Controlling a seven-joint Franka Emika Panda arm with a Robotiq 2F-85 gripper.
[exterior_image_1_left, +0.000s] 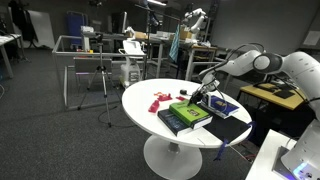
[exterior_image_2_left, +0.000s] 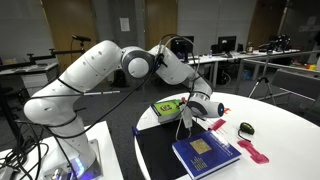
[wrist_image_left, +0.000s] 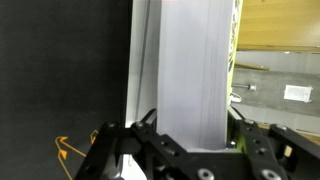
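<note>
In exterior view 1 my gripper is low over the round white table, behind the green book. That book lies on a dark book. A blue book lies to the right of the gripper. From the other side, exterior view 2 shows the gripper between the green book and the blue book. A pale grey slab fills the middle of the wrist view and covers the gap between the fingers. Whether the fingers touch it cannot be told.
Red items and a small black object lie on the table. A black mat covers part of it beside the blue book. The white tabletop at the left in exterior view 1 is largely clear.
</note>
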